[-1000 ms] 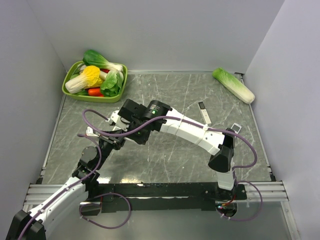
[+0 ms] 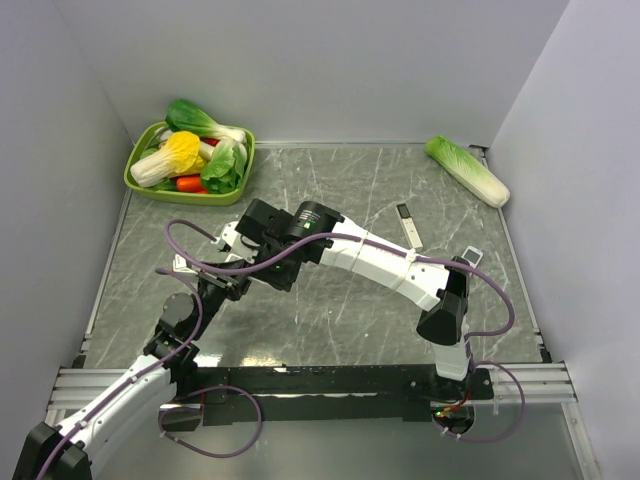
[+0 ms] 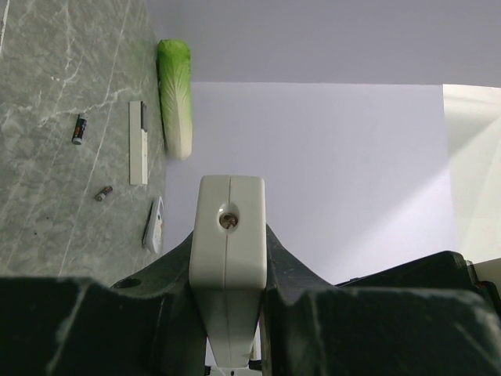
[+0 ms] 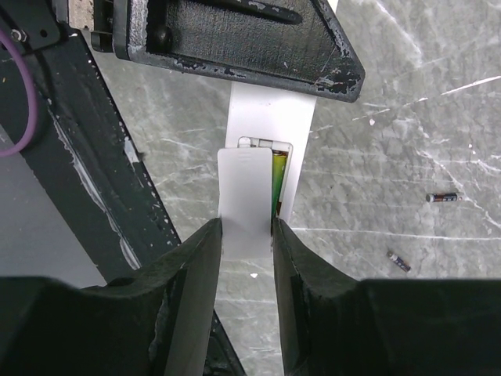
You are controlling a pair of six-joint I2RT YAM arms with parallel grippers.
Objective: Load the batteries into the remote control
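The white remote is held by my left gripper, which is shut on it; the left wrist view shows the remote end-on. Its battery compartment is partly bare in the right wrist view, with a green battery (image 4: 278, 178) visible inside. A white battery cover (image 4: 245, 192) overlaps the compartment, shifted toward its left and lower side and not aligned with the opening. My right gripper has one fingertip at each side edge of this cover. From above, the arms hide the remote and cover.
Two loose dark batteries, a larger one (image 4: 444, 197) and a smaller one (image 4: 398, 262), lie on the table. A slim white remote (image 2: 409, 227), a small white device (image 2: 472, 256) and a cabbage (image 2: 467, 171) lie right. A vegetable basket (image 2: 190, 198) stands back left.
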